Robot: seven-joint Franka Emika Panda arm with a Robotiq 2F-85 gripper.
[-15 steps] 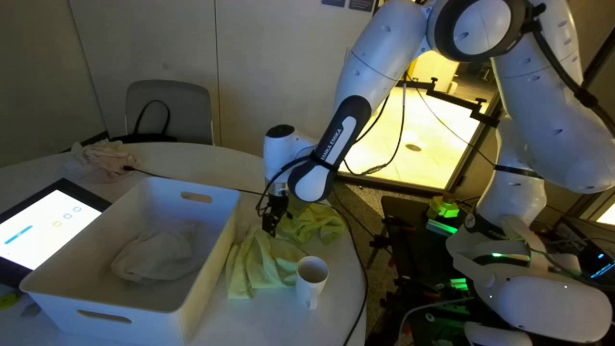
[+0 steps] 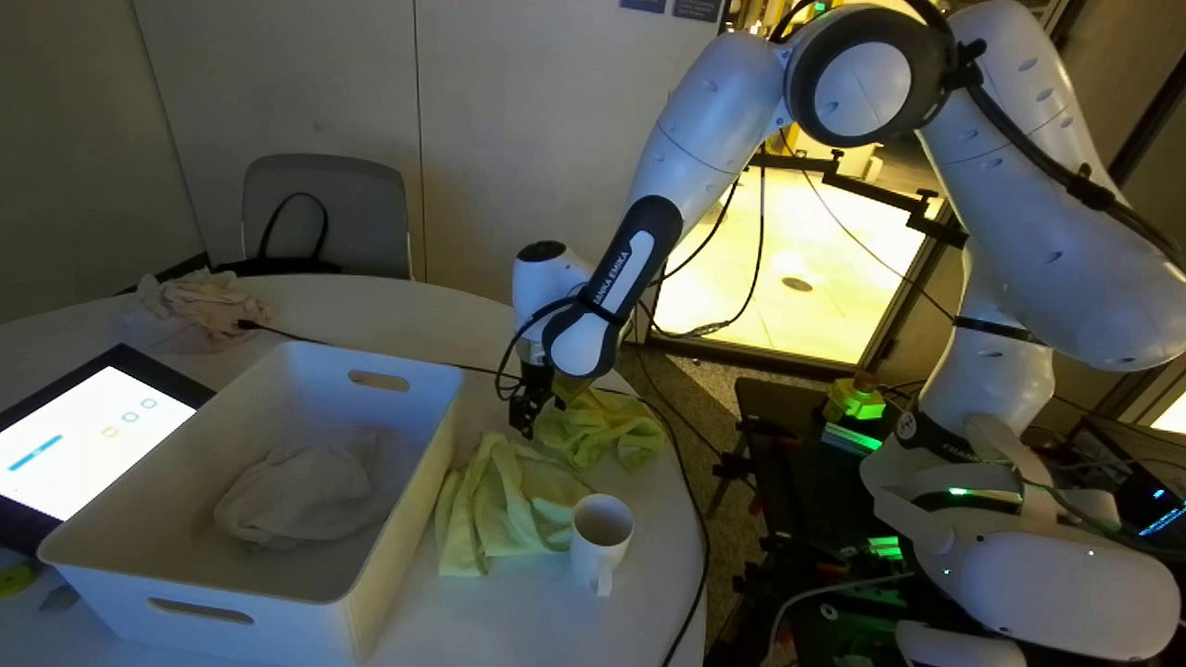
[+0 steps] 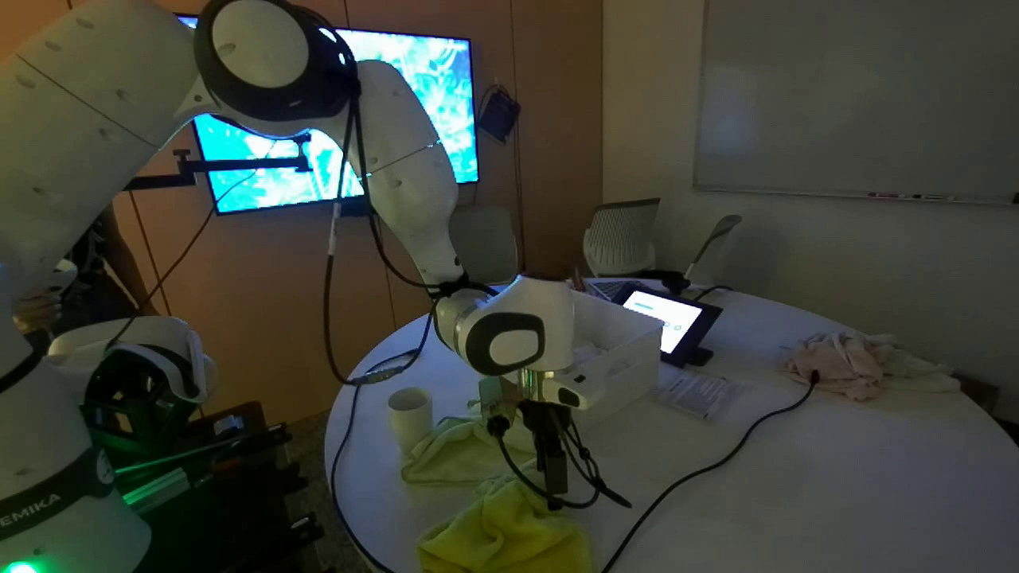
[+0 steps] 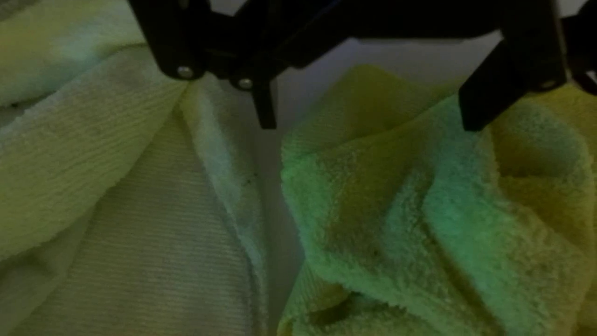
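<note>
My gripper is open, its two dark fingertips wide apart with nothing held between them. Below and ahead of it in the wrist view lies a crumpled yellow-green towel point(image 4: 386, 224), partly under the right finger. A paler yellow towel point(image 4: 168, 241) is spread on the left, a narrow strip of table separating the two. Exterior view 1 has the gripper point(image 2: 531, 422) low over the table, near where the pale towel point(image 2: 506, 500) and the brighter towel point(image 2: 606, 428) come close together. Whether a finger touches cloth I cannot tell.
A white bin point(image 2: 411, 489) with a whitish cloth point(image 2: 300, 495) inside stands beside the pale towel. A white mug point(image 2: 601, 539) is at that towel's near corner. A black cable point(image 3: 707, 468) crosses the table, and a pinkish cloth point(image 3: 836, 363) lies farther off.
The gripper has shifted a little right in exterior view 1, while the arm's upper links have swung left. Towels, mug and bin look unmoved.
</note>
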